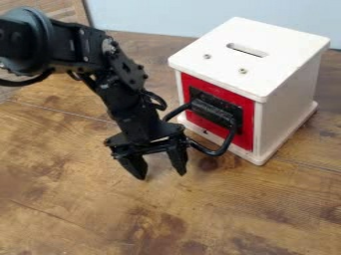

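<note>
My black gripper points down just above the wooden table, with its two fingers apart and nothing visible between them. It is left of and in front of a white box with a red front panel. A black module is mounted on that panel, and a stiff black looped handle sticks out from it, behind and beside my wrist.
The box has a slot and two screw heads on its top. A pale wall stands along the back. The table is bare in front and to the right of the gripper.
</note>
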